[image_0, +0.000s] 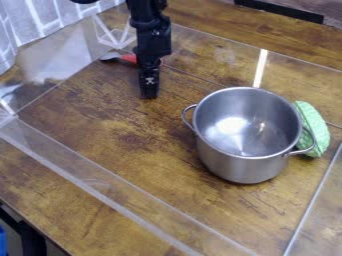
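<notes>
The black robot gripper (148, 82) hangs low over the wooden table at the upper middle, its fingers pointing down. A red utensil with a grey end (122, 57) lies just behind it, partly hidden by the gripper. Whether the fingers are open or shut, or hold anything, I cannot tell.
A steel pot (247, 135) with two handles stands at the right, with a green object (313, 130) beside it. Clear plastic edging borders the work area, and a pale cloth (34, 30) is at the upper left. The left middle of the wood (107, 150) is clear.
</notes>
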